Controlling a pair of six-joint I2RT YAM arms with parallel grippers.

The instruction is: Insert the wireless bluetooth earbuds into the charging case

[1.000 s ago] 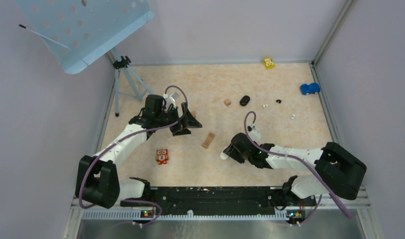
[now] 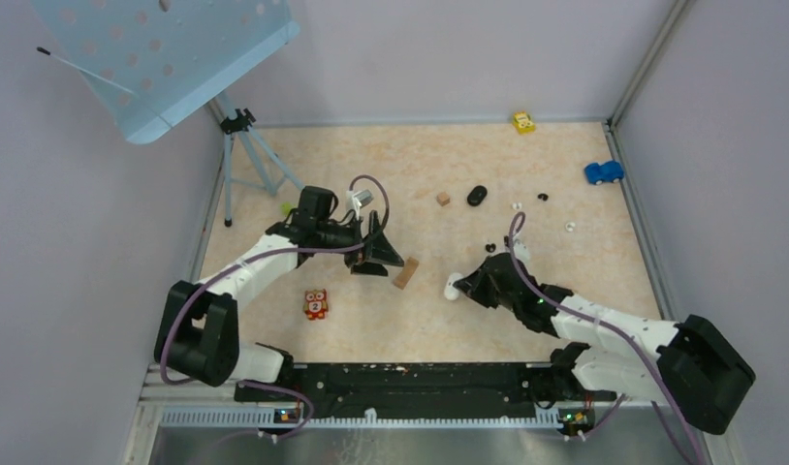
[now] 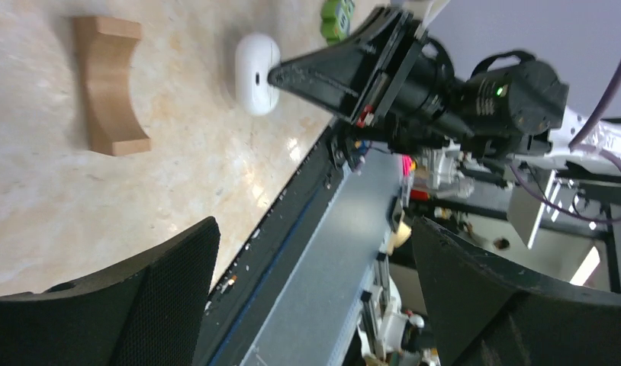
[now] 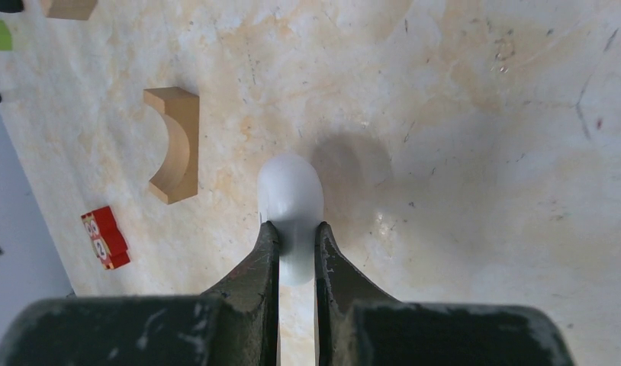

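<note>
A white rounded charging case (image 4: 291, 187) is pinched between the fingers of my right gripper, which is shut on it. In the left wrist view the case (image 3: 255, 75) shows its side, with a small dark slot and its lid closed. In the top view my left gripper (image 2: 389, 249) stands open and empty, left of the case (image 2: 453, 286). Small white earbuds (image 2: 570, 227) seem to lie at the right of the table. Little black pieces, perhaps earbuds too, lie near them (image 2: 543, 197).
An arched wooden block (image 2: 406, 272) lies between the two grippers. Farther back are a small wooden cube (image 2: 443, 199) and a black oval object (image 2: 476, 196). A red owl toy (image 2: 316, 304) sits at the left, and blue (image 2: 604, 172) and yellow (image 2: 523, 122) toy cars at the back right.
My right gripper has carried the case rightward, slightly back and up. The left gripper has moved a little right and forward, nearer the wooden block.
</note>
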